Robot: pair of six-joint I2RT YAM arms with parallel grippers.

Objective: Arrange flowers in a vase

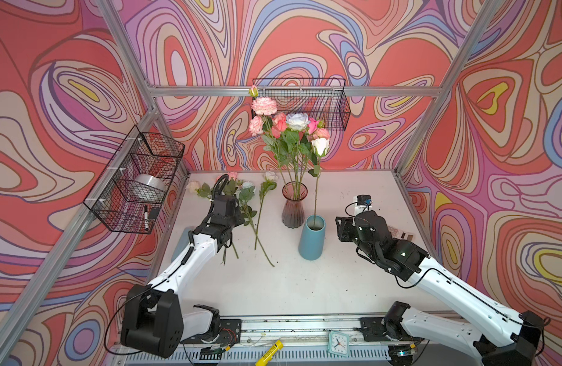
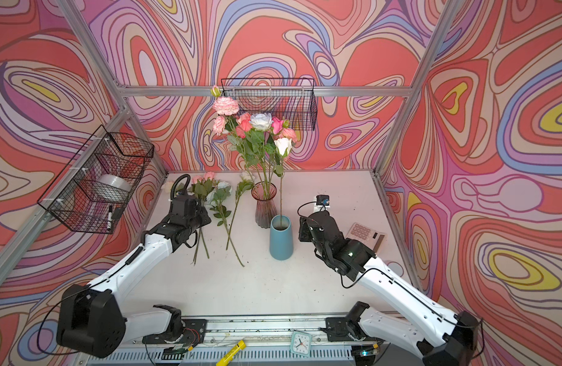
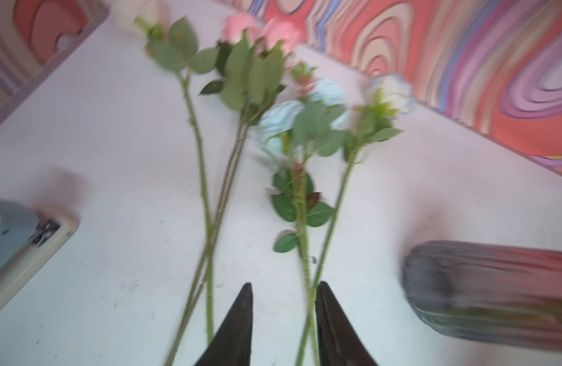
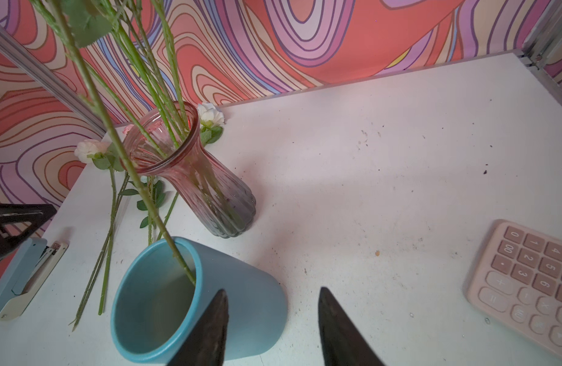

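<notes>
A teal vase (image 1: 311, 245) stands mid-table with one white rose (image 1: 320, 146) upright in it. Behind it a pink glass vase (image 2: 265, 211) holds a bunch of pink, red and white roses (image 2: 244, 122). Several loose flower stems (image 3: 201, 183) with pink, blue and white heads lie on the left of the table. My left gripper is above those stems, open with nothing between its fingers. My right gripper is beside the teal vase on its right, fingers apart and empty.
A pink keypad (image 4: 524, 274) lies at the right. A blue-and-white stapler-like object (image 4: 27, 274) is at the left. Wire baskets (image 1: 134, 183) hang on the left and back walls. The front middle and back right of the table are clear.
</notes>
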